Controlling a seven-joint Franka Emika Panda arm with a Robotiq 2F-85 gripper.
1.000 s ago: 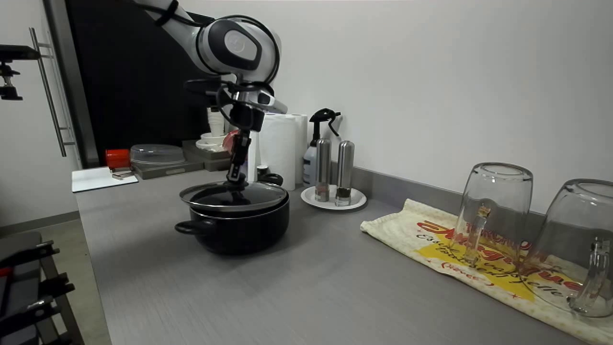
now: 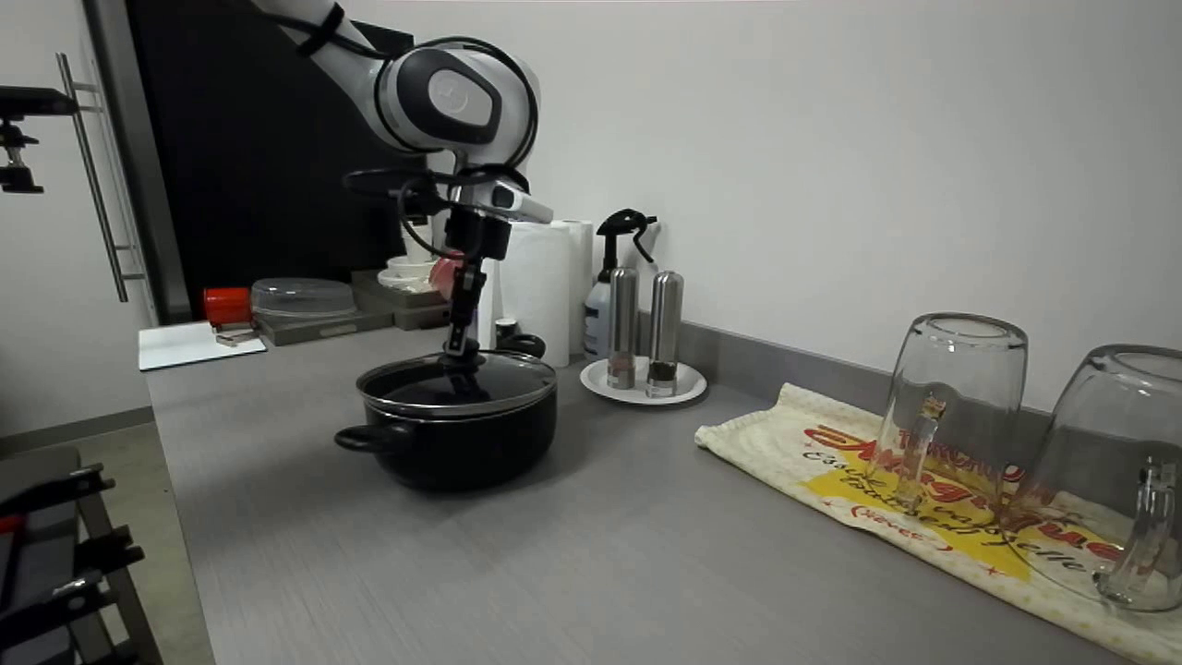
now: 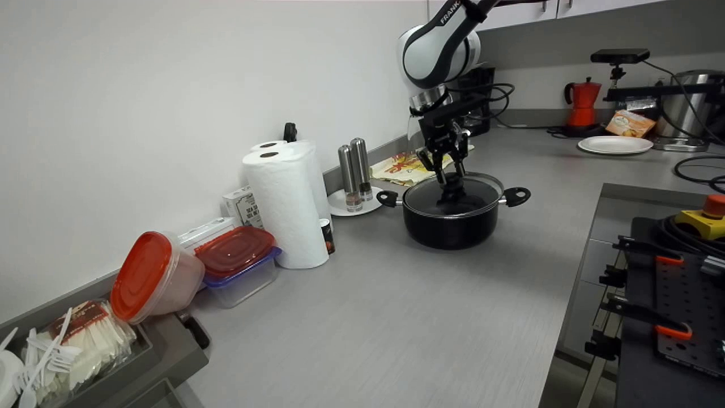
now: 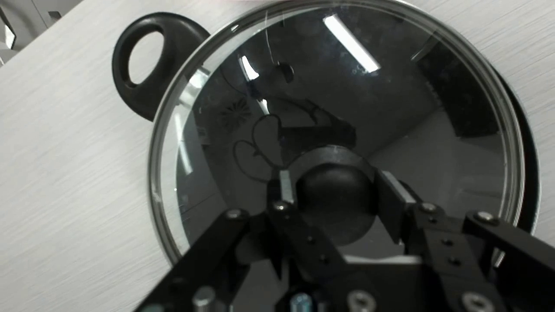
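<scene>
A black pot (image 2: 471, 454) with two side handles stands on the grey counter. Its glass lid (image 3: 435, 197) rests on the rim, looking nearly level in both exterior views. From above, in the wrist view, a dark strip of pot wall shows past the lid's right edge; whether the lid is fully seated I cannot tell. My gripper is shut on the lid's round black knob (image 4: 335, 203), with one finger on either side of it. In exterior view 1 the gripper (image 2: 460, 349) comes down from above onto the lid's middle.
Behind the pot, a white plate (image 2: 694, 387) holds two steel mills (image 2: 665, 332). Paper towel rolls (image 3: 282, 204) stand by the wall. Two upturned glass mugs (image 2: 953, 410) sit on a printed cloth (image 2: 776, 432). The counter in front of the pot is clear.
The lid has shifted right with my gripper in exterior view 1. It overhung the pot's left side and sat slightly tilted before; now it lines up with the rim. The pot has hardly moved.
</scene>
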